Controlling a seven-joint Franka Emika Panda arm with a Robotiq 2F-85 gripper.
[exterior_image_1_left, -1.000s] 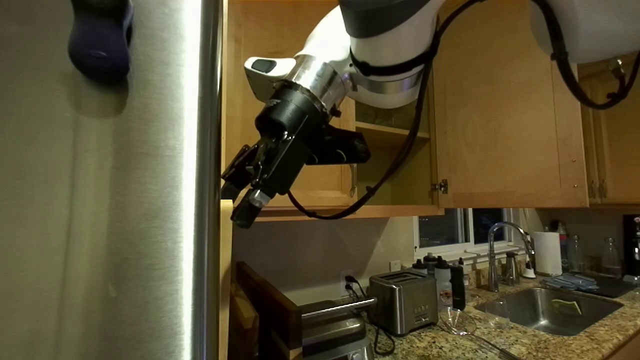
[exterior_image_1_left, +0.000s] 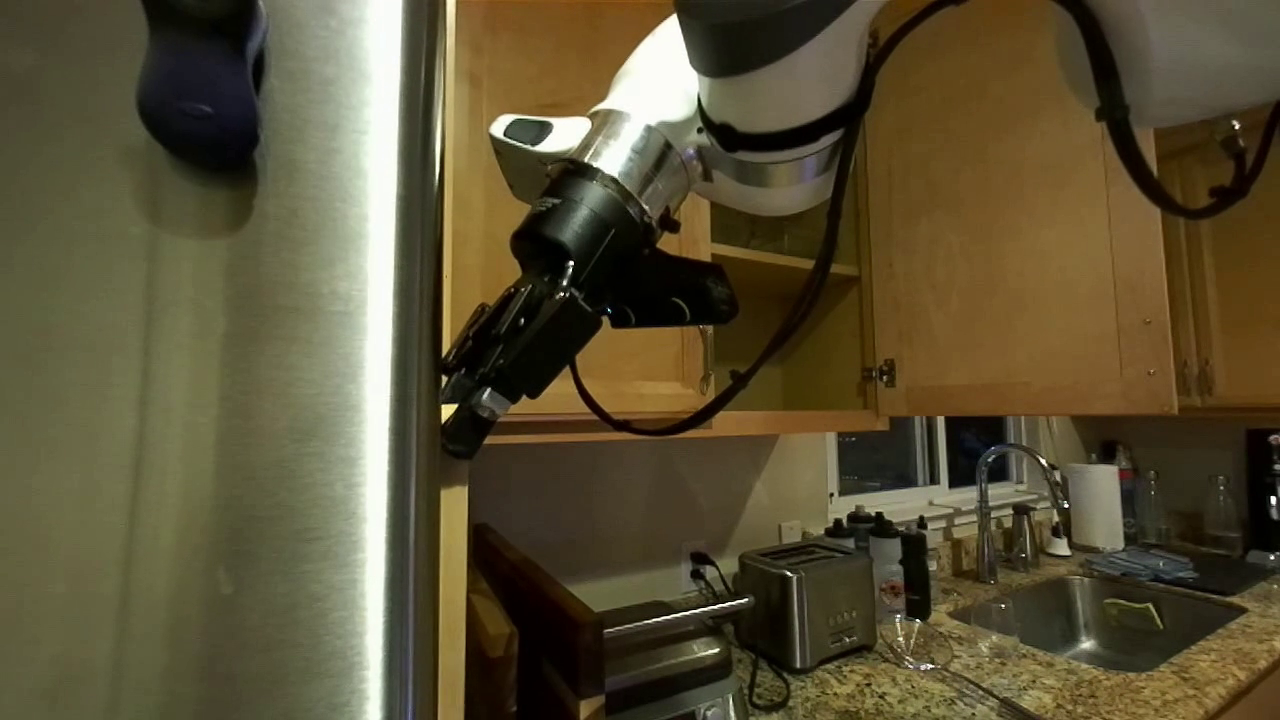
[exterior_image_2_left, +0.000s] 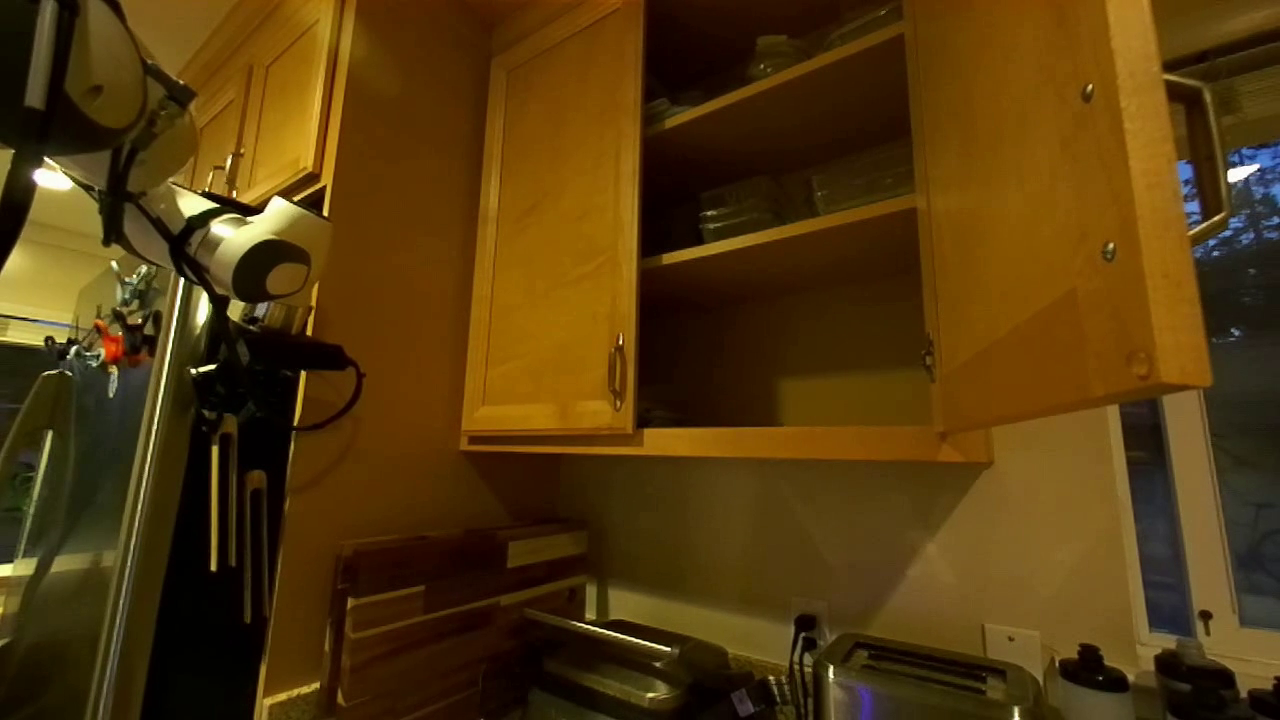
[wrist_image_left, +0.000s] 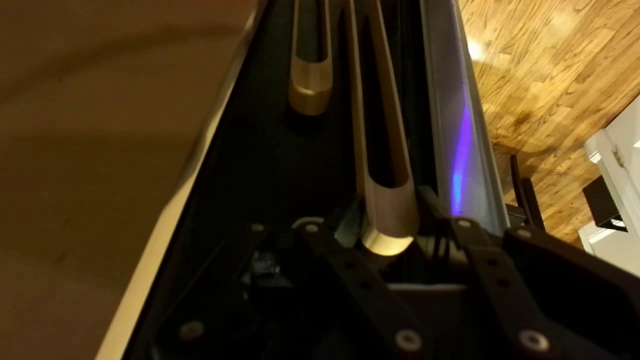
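Note:
Two pairs of light wooden tongs (wrist_image_left: 390, 207) with rounded ends hang in the dark gap beside the fridge. The end of the nearer pair of tongs lies between the fingers of my gripper. The fingers stand part open and close in on both sides of it; whether they touch it cannot be told. A second, shorter-looking pair of tongs is to the left and apart from the fingers. From outside, the gripper (exterior_image_1_left: 456, 410) points down at the fridge's edge, one finger partly hidden. The tongs (exterior_image_2_left: 254, 546) extend below it in the other exterior view.
The steel fridge (exterior_image_1_left: 300, 480) borders the gap on one side, a wooden panel (exterior_image_2_left: 396, 324) on the other. An open cabinet door (exterior_image_2_left: 1032, 216) hangs at the right. Cutting boards (exterior_image_2_left: 456, 612) and a toaster (exterior_image_1_left: 810, 606) stand on the counter below.
The gripper's near finger has swung inward, left toward the fridge edge, so the fingers are narrower than before. The arm has hardly moved.

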